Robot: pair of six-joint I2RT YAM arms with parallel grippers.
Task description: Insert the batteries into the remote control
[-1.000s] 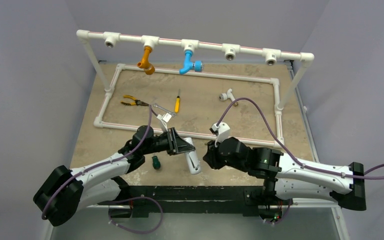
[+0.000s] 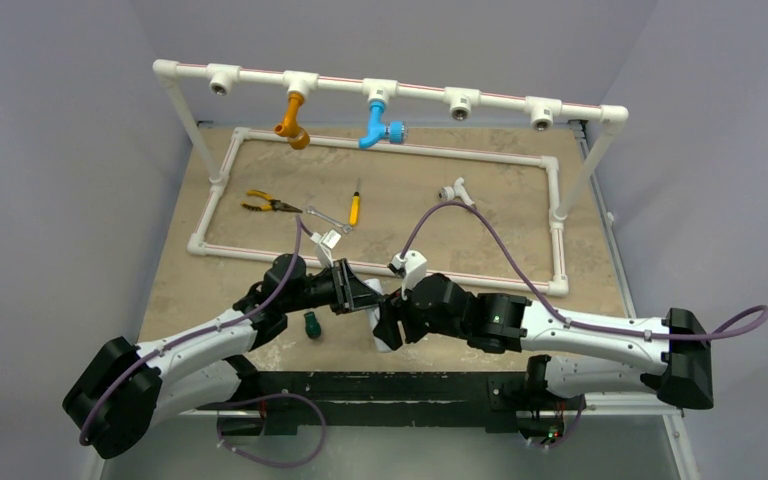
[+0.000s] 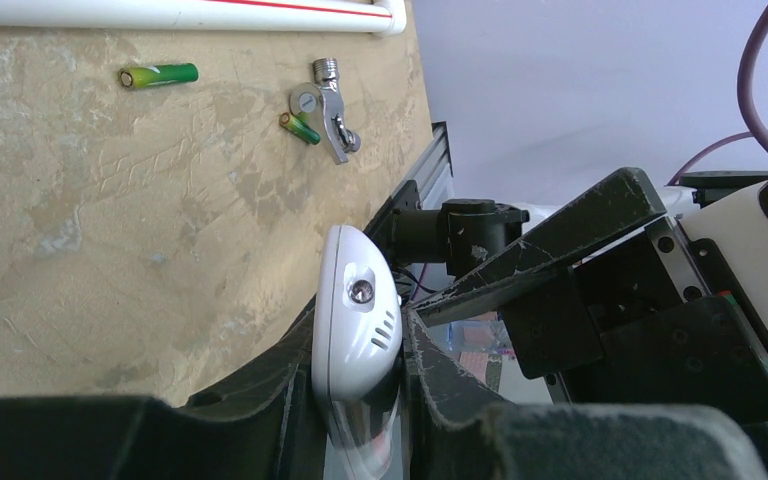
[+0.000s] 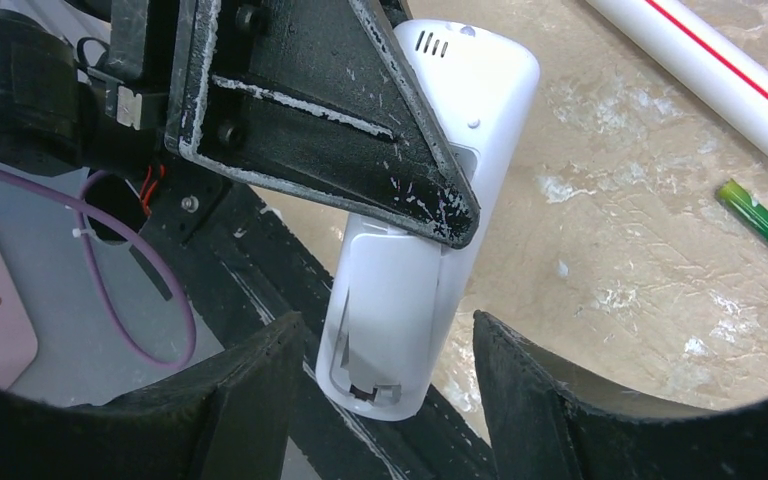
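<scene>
My left gripper is shut on the white remote control point(image 3: 355, 330), held above the table. In the right wrist view the remote point(image 4: 395, 300) shows its back with the battery cover, while the left gripper's black finger crosses its upper part. My right gripper is part open around the remote's lower end, one finger either side, apart from it in that view. Green batteries point(image 3: 158, 75) point(image 4: 758, 216) lie on the table, one more battery point(image 3: 300, 128) beside a metal fitting.
A white pipe frame point(image 2: 480, 280) borders the work area, with pliers point(image 2: 272, 203), a wrench point(image 2: 328, 218), a yellow screwdriver point(image 2: 355, 208) and a white fitting inside it. A green-handled tool point(image 2: 312, 325) lies left of the remote. A pipe rack point(image 2: 420, 92) spans the back.
My right arm has moved left to the remote held by my left gripper, which is nearly still.
</scene>
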